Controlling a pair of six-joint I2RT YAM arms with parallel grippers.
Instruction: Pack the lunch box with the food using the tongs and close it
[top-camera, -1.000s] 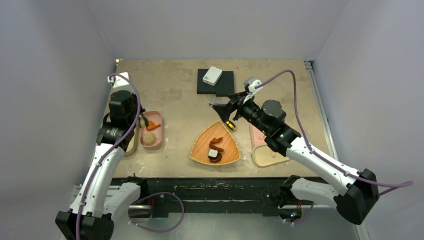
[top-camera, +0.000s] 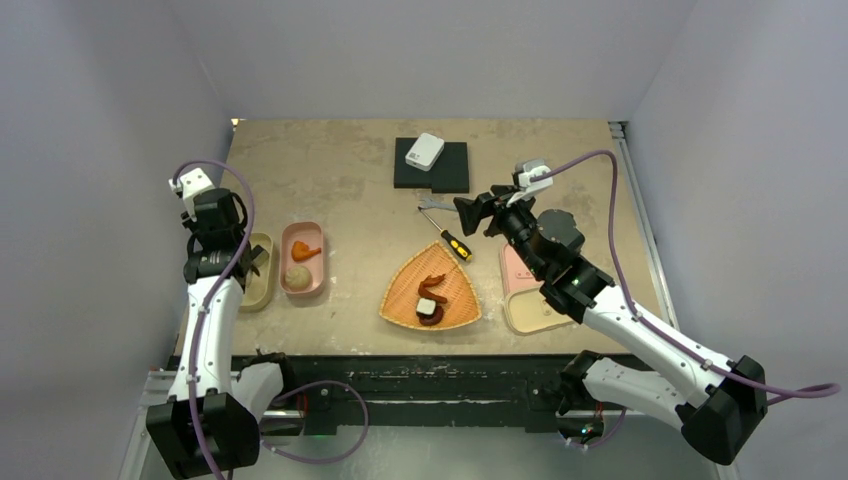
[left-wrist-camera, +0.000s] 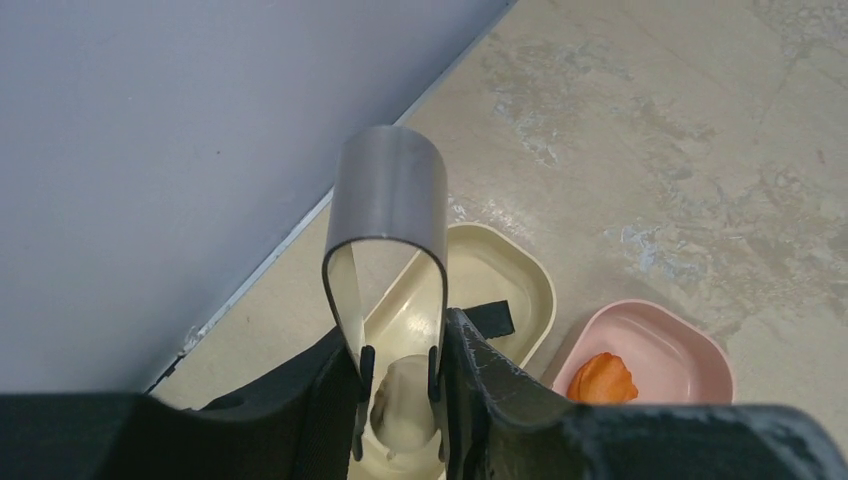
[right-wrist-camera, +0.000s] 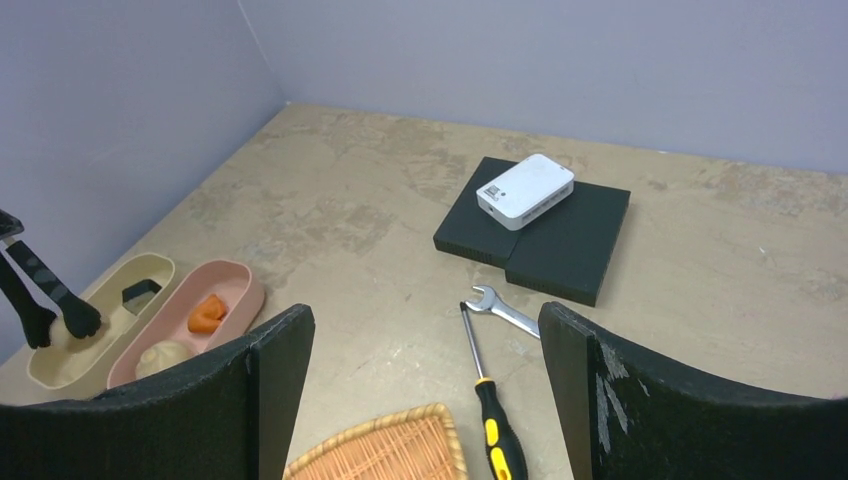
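The cream tray (top-camera: 257, 290) and pink tray (top-camera: 287, 238) stand side by side at the left. Inside the pink tray are an orange piece (top-camera: 303, 251) and a round beige bun (top-camera: 298, 277); a dark block (right-wrist-camera: 140, 294) sits in the cream one. My left gripper is closed around the legs of metal tongs (left-wrist-camera: 388, 190), whose dark tips (right-wrist-camera: 82, 318) are apart over the cream tray. A beige oval (left-wrist-camera: 407, 410) shows between the tongs' legs; I cannot tell whether it is gripped. My right gripper hangs open and empty.
A woven basket (top-camera: 405, 285) holds brown food and a white-topped piece (top-camera: 426, 307). Behind it lie a screwdriver (top-camera: 456, 245), a wrench (right-wrist-camera: 510, 315) and black slabs (top-camera: 455, 170) with a white box (top-camera: 425, 152). Flat pink and cream pieces (top-camera: 530, 315) are partly under the right arm.
My left arm has swung left from beside the pink tray, with the tongs' tips now over the cream one. The right arm has shifted a little to the right.
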